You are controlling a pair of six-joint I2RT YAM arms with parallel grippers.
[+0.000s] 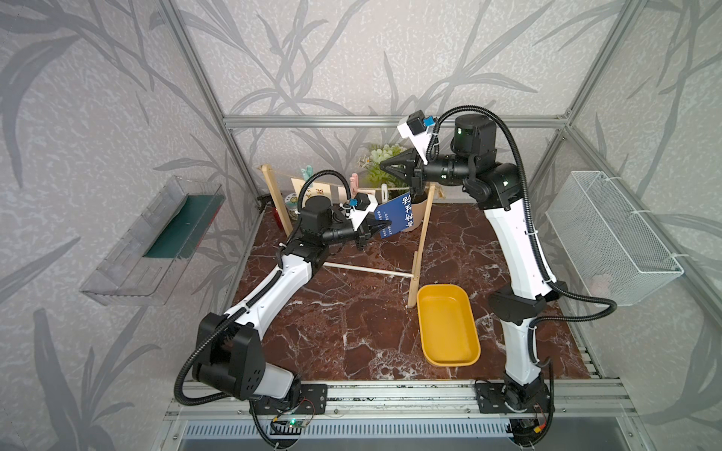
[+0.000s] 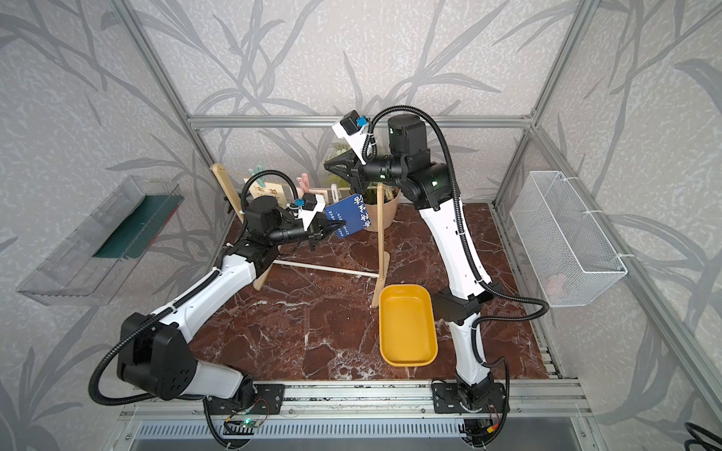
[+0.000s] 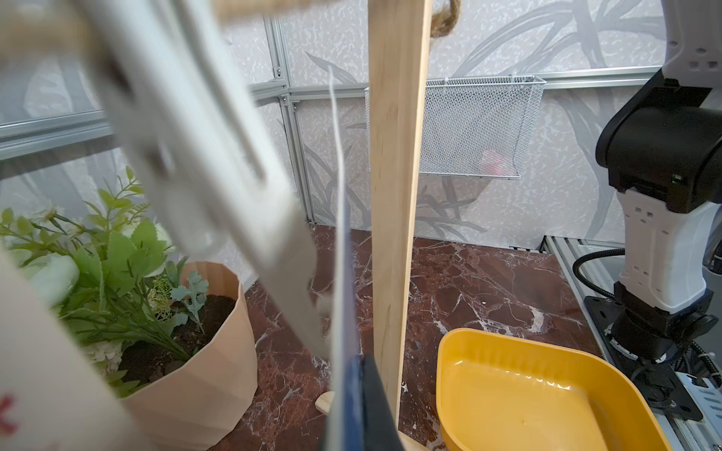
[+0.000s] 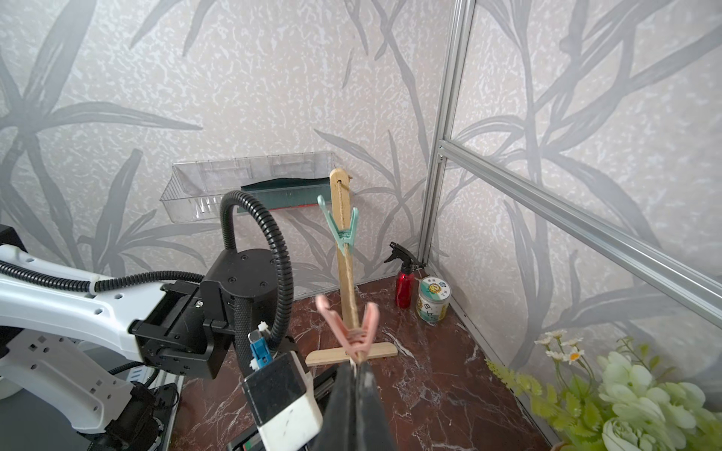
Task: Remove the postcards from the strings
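Observation:
My left gripper [image 1: 386, 224] is shut on the lower edge of a blue postcard [image 1: 397, 215] with white lettering. The left wrist view shows that postcard [image 3: 343, 248] edge-on beside a blurred white clothespin [image 3: 225, 158]; whether the clip touches it I cannot tell. Above the string, my right gripper [image 1: 382, 165] is shut, with nothing visible between its fingers. Beyond its tips, a pink clothespin [image 4: 350, 330] and a green clothespin [image 4: 340, 231] sit on the string. A cream postcard [image 1: 328, 189] hangs farther left, partly hidden by the left arm.
The wooden post [image 3: 395, 188] stands close to the held card. Behind the string is a potted plant [image 3: 195, 345]. A yellow tray [image 1: 449, 324] lies at the front right, with bare table to its left. A spray bottle [image 4: 404, 279] and a can [image 4: 433, 299] occupy the back corner.

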